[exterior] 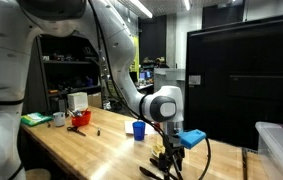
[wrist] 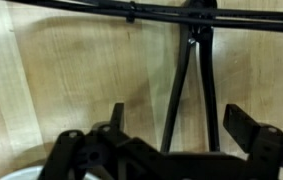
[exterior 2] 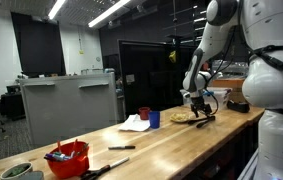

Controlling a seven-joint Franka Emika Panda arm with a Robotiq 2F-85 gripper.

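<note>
Black tongs-like utensil [wrist: 178, 95], with two thin arms meeting at the top, lies on the wooden table in the wrist view. My gripper is open above it, one of its black fingers [wrist: 116, 128] to the left of the utensil and the other to the right. Nothing is clamped between them. In exterior view 1 the gripper [exterior: 171, 165] is low over the table, close to a dark, thin item [exterior: 151, 173]. From exterior view 2, the gripper [exterior 2: 201, 112] appears at the far end of the table, its details too small to make out.
Nearby are a yellow item [exterior: 161, 152] and a blue cup [exterior: 139, 130]. A red basket [exterior 2: 68, 158] of utensils, a dark-handled tool [exterior 2: 106, 168] and a white cloth [exterior 2: 133, 123] also lie on the table. Bare wood shows across the table's middle.
</note>
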